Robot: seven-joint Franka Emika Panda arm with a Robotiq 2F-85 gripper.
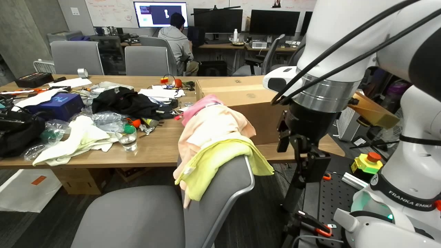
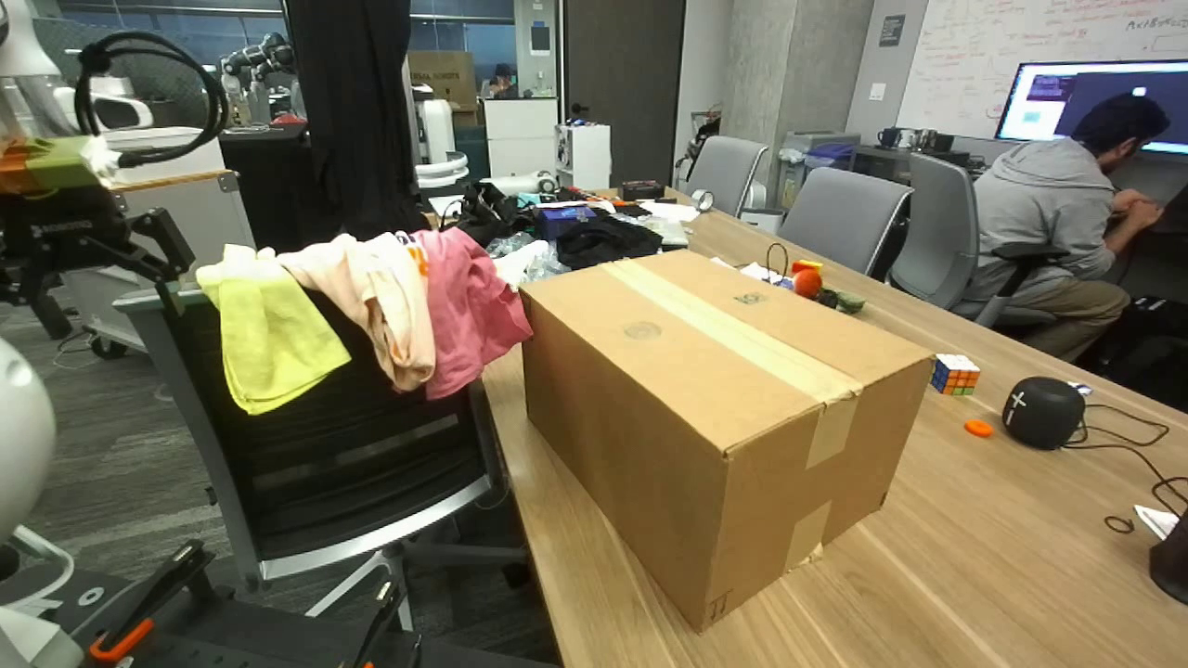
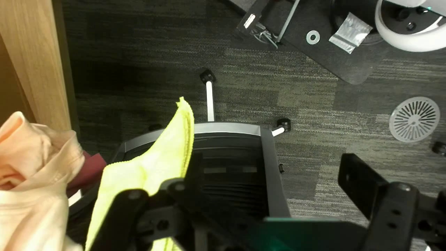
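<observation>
A yellow cloth [image 1: 215, 159] drapes over the top of the grey chair's backrest [image 1: 231, 177], beside a peach cloth [image 2: 373, 295] and a pink cloth [image 2: 473, 306]. Clear of the cloths, to their right in exterior view 1, my gripper [image 1: 300, 163] points down. Its fingers stand open and hold nothing. In the wrist view, the left finger [image 3: 194, 171] overlaps the yellow cloth's near side, while the right finger [image 3: 355, 177] is over carpet. Exterior view 2 puts the gripper [image 2: 117, 295] at the backrest's upper left corner; the height between them is hard to judge.
A large cardboard box [image 2: 713, 412] occupies the table beside the chair. Clutter, including a white cloth [image 1: 80, 140] and a drinking glass [image 1: 129, 142], covers the table's left part. An emergency-stop button [image 1: 367, 163] sits near the arm's base. Open carpet [image 3: 309, 92] surrounds the chair.
</observation>
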